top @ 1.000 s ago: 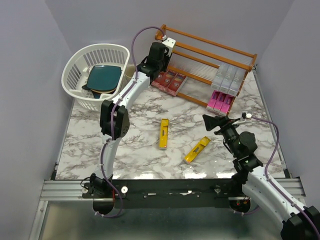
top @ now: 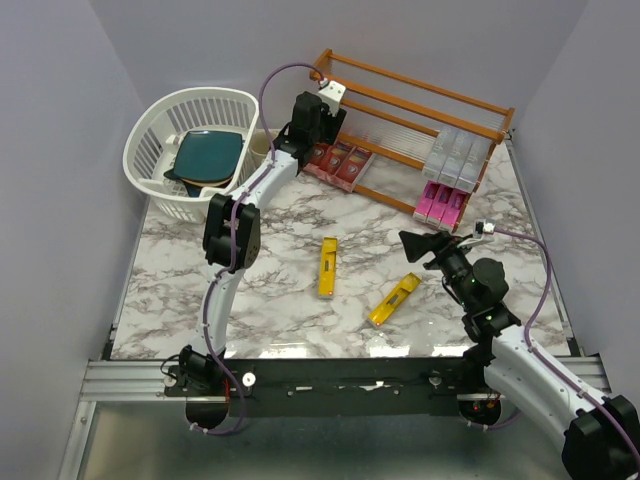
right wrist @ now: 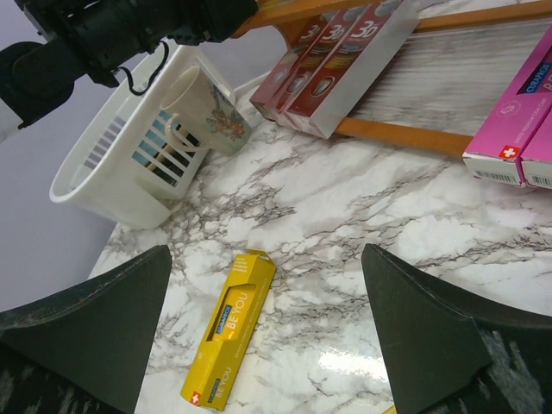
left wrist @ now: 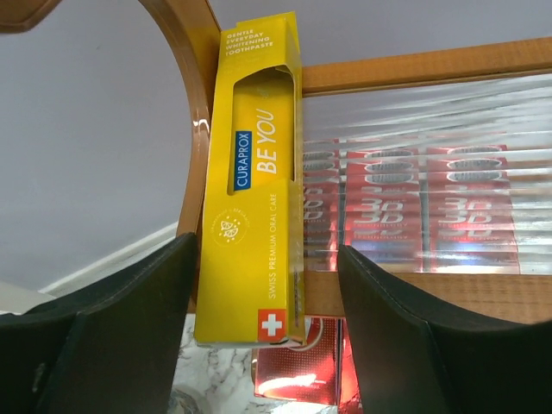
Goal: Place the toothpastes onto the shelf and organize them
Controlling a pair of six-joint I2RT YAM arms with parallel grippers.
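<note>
A yellow toothpaste box [left wrist: 237, 267] rests on the upper shelf [left wrist: 431, 285] against its left side frame. My left gripper is open around the box's near end, with a clear gap at the right finger. From above, the left gripper [top: 318, 118] hides that box. Two more yellow toothpastes lie on the table, one in the middle [top: 328, 268] and one tilted to its right [top: 394, 300]. Over the table at the right, my right gripper stands open and empty.
Red boxes [top: 338, 165] fill the lower shelf's left end. Pink boxes [top: 440, 205] stand lower right, with white boxes [top: 455, 158] above. A white basket [top: 140, 160] sits left of the shelf, a mug [right wrist: 203, 116] beside it. The upper shelf's middle is free.
The right arm has shifted slightly.
</note>
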